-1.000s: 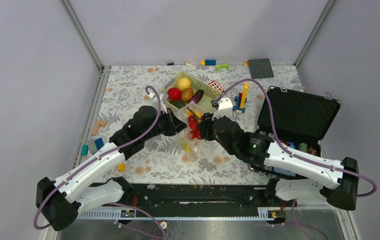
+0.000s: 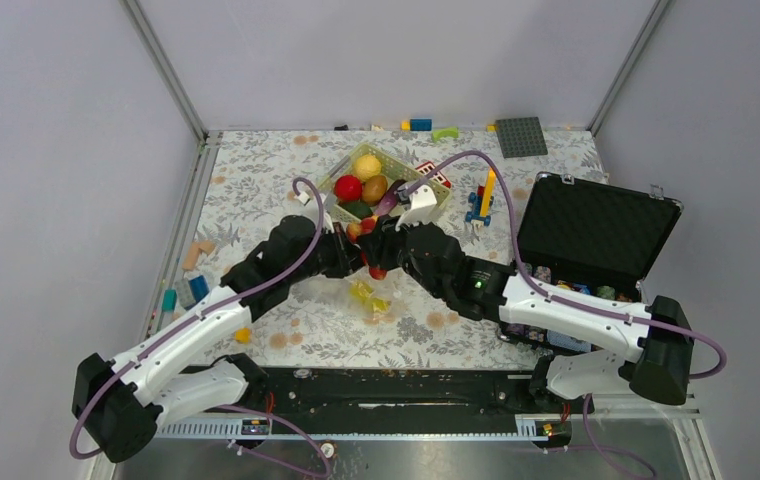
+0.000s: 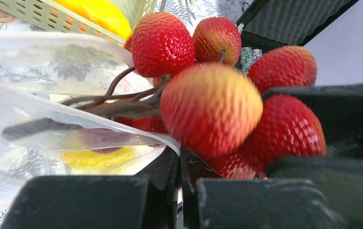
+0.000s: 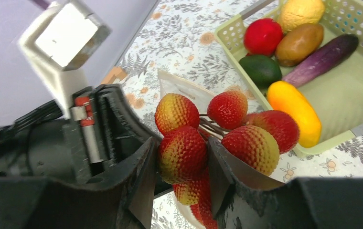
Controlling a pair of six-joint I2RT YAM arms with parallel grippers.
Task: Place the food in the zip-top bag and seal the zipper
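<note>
A clear zip bag [image 3: 36,114] with yellow food in its bottom is pinched at its rim by my left gripper, which is shut. A cluster of red-yellow lychee-like fruits [image 3: 210,109] on brown stems sits over the bag's mouth, the stems reaching inside. My right gripper is around the cluster, one fruit [image 4: 182,150] between its fingers. In the top view both grippers meet at the centre, above the bag.
A green basket [image 2: 421,205] behind holds several fruits and vegetables. An open black case [image 2: 581,235] stands at the right, a toy [image 2: 486,200] beside it. The table's front middle is fairly clear.
My right gripper has moved left toward the left gripper, carrying the fruit cluster over the bag. The left arm has stayed nearly still.
</note>
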